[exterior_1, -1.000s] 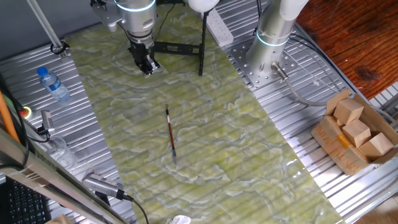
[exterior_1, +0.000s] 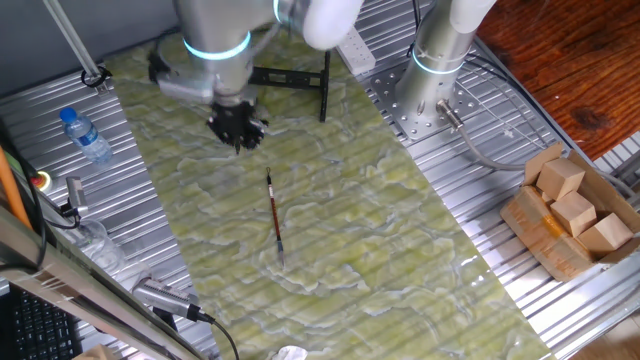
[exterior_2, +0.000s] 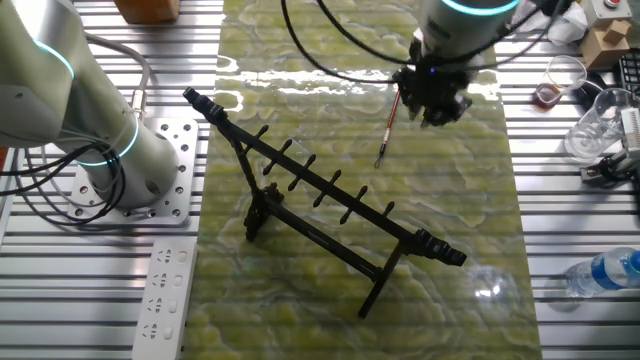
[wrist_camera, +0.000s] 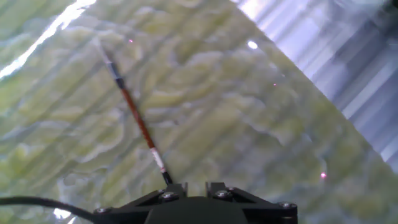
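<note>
A brush (exterior_1: 274, 212) with a reddish-brown handle lies on the green marbled mat (exterior_1: 390, 260), its pale bristle end toward the bottom of exterior view 1. My black gripper (exterior_1: 238, 140) hangs above the mat, between the brush and the black rack (exterior_2: 320, 195). In exterior view 2 the gripper hides part of the brush (exterior_2: 388, 125). The wrist view has the brush (wrist_camera: 138, 116) running up and left from just ahead of the gripper. A narrow gap shows between its fingertips, with nothing in it; the gripper is apart from the brush.
The rack's bar with several pegs stands beside the arm's base (exterior_2: 150, 170). A power strip (exterior_2: 165, 300) lies near it. A water bottle (exterior_1: 86, 136) stands left of the mat, and a cardboard box (exterior_1: 545, 235) of wooden blocks sits at right. Around the brush the mat is clear.
In exterior view 1 my gripper has moved down the view, closer to the brush, and turned to point more straight down. The brush and rack have stayed put.
</note>
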